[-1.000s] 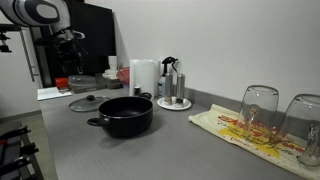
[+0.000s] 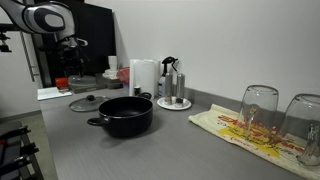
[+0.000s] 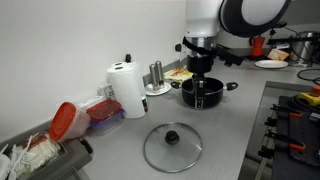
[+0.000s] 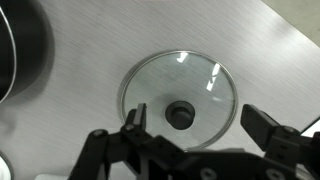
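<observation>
A round glass lid [image 4: 213, 82] with a black knob [image 4: 180, 114] lies flat on the grey table in the wrist view. In exterior view 2 the lid [image 3: 160, 151] rests in front of the black two-handled pot [image 3: 226, 98]. My gripper is open above the lid, and in the wrist view its fingers appear on either side of the knob with nothing between them. Exterior view 1 shows the pot [image 2: 126, 117] without a cover and the lid [image 2: 89, 103] behind it.
A paper towel roll [image 3: 125, 91] and containers, including a red-lidded one [image 3: 69, 122], stand along one side. Two upturned glasses [image 2: 258, 108] sit on a patterned cloth [image 2: 222, 123]. Bare table [image 2: 195, 150] lies between pot and glasses.
The white arm has shifted slightly to the right in exterior view 1. Pot and lid look unmoved.
</observation>
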